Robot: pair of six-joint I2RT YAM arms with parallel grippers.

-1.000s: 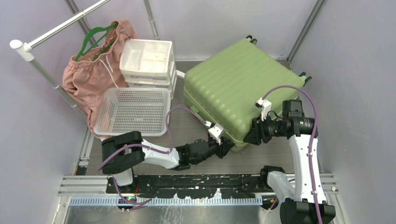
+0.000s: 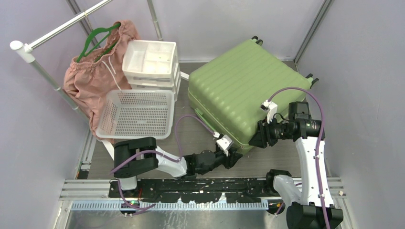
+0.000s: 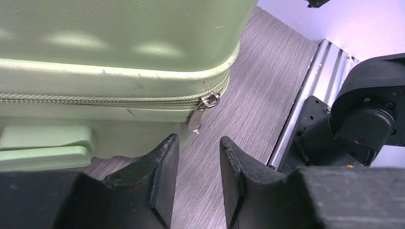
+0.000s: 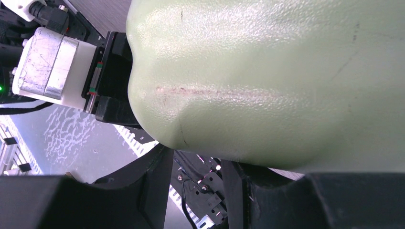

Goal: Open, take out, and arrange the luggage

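A green ribbed suitcase (image 2: pixel 243 81) lies on the grey floor in the top view. In the left wrist view its zipper runs to a metal pull (image 3: pixel 196 119) at the corner, just beyond the fingertips of my left gripper, which is open with nothing between its fingers. A pale green handle (image 3: pixel 43 157) sits below the zipper. My right gripper is at the suitcase's front right corner, its fingers apart against the lower edge of the shell (image 4: pixel 248 86); whether anything is between them is unclear.
At the left stand a white basket (image 2: pixel 102 124), stacked clear drawers (image 2: pixel 149 57) and a pink bag (image 2: pixel 79 86) on a green hanger under a rail. Bare floor shows between basket and suitcase. Walls enclose the sides and back.
The left arm has shifted slightly right and down in the top view, toward the front edge. The suitcase and right arm look unchanged.
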